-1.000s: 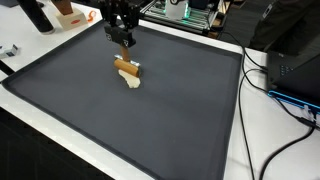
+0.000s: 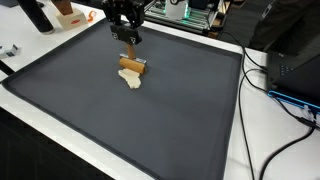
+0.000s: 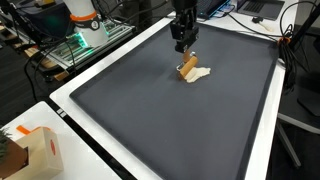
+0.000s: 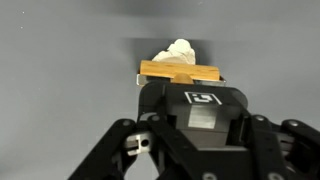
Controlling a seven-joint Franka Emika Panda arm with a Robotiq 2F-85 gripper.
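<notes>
A tool with an orange-brown crossbar (image 2: 132, 66) and a short stem hangs below my gripper (image 2: 129, 42), which is shut on the stem. The crossbar also shows in exterior view 2 (image 3: 187, 67); in the wrist view the orange-brown bar (image 4: 180, 71) lies just beyond the gripper's dark tip, with a thin pale edge beside it. A flat cream piece (image 2: 130, 79) of irregular outline lies on the dark board, partly behind the bar in the wrist view. Whether the bar touches the piece or the board cannot be told.
The dark board (image 2: 165, 110) is clear over most of its area. A black device (image 2: 295, 80) with cables stands off its right side. Containers (image 2: 72, 19) sit beyond the far left edge.
The gripper and the tool have shifted slightly to the right and toward the back in exterior view 1. More of the cream piece shows now; it appears to lie where it was.
</notes>
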